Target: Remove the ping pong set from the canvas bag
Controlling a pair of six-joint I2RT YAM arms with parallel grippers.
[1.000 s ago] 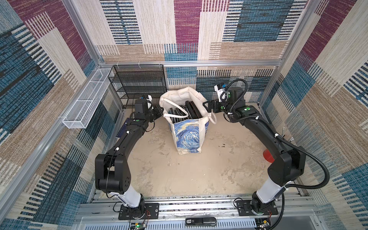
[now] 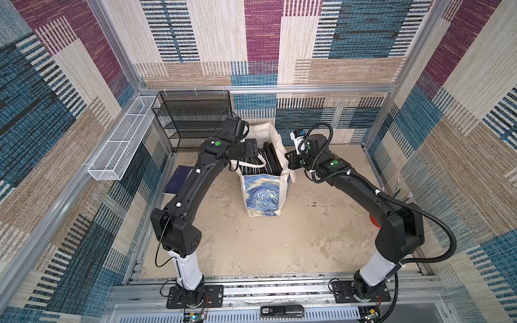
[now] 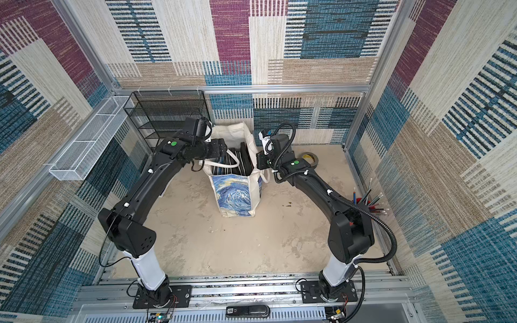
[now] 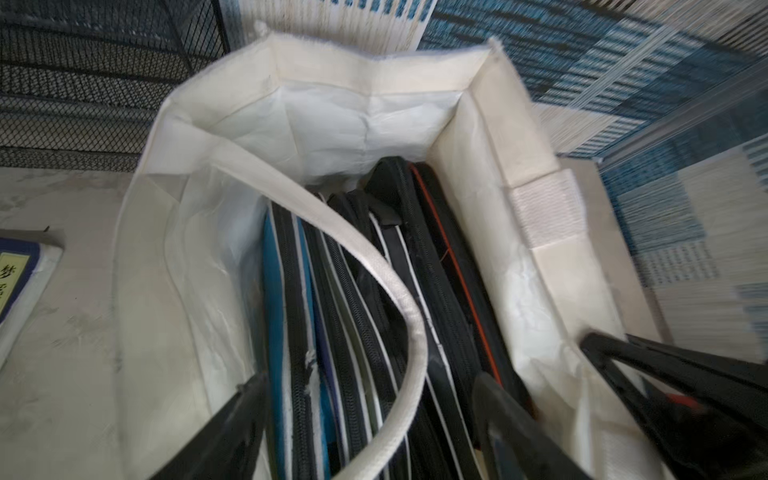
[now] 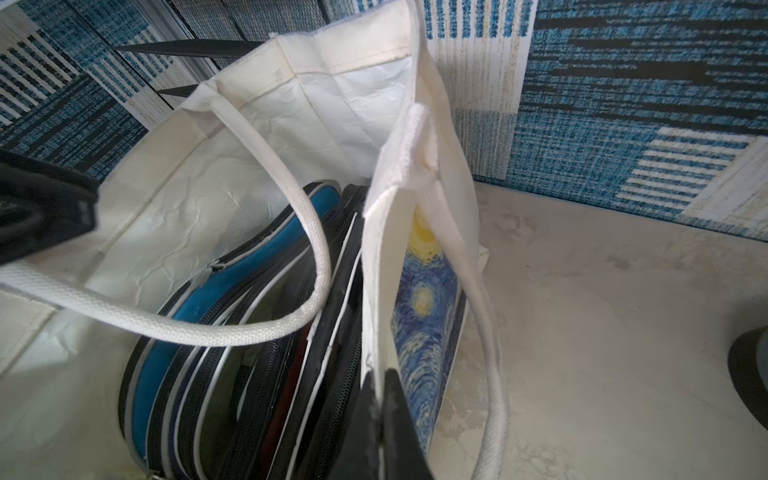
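Note:
The canvas bag (image 2: 261, 196), printed in blue swirls, stands upright at the back middle, packed with zippered dark and blue cases (image 4: 336, 320); I cannot tell which is the ping pong set. A white handle (image 4: 376, 264) arches across the opening. My left gripper is open over the cases, with its blurred fingertips either side of the handle. My right gripper is shut on the bag's right rim (image 5: 384, 232) in the right wrist view.
A black wire rack (image 2: 188, 107) stands behind at left, a white mesh basket (image 2: 121, 145) hangs on the left wall, and a pen holder (image 3: 363, 207) sits at right. The front of the table (image 2: 253, 247) is clear.
My left gripper has risen and moved right, over the bag's opening. My right gripper has moved slightly left and down, and the bag's right rim has drawn in a little.

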